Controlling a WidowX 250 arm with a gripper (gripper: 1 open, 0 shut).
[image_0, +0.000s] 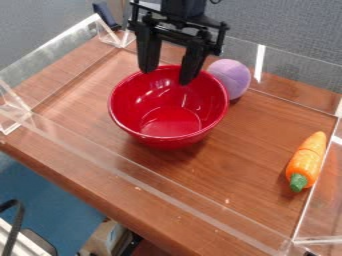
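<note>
My black gripper (170, 62) hangs at the top centre over a red bowl (167, 120), its two fingers apart and pointing down at the bowl's back rim, with nothing visible between them. The bowl is upright on the wooden table (134, 190). A purple round object (231, 76) sits behind the bowl to the right, partly hidden. An orange carrot (306, 157) with a green tip lies at the right.
Clear plastic walls edge the table at left and right. Bare wood lies left of the bowl, in front of it and between it and the carrot.
</note>
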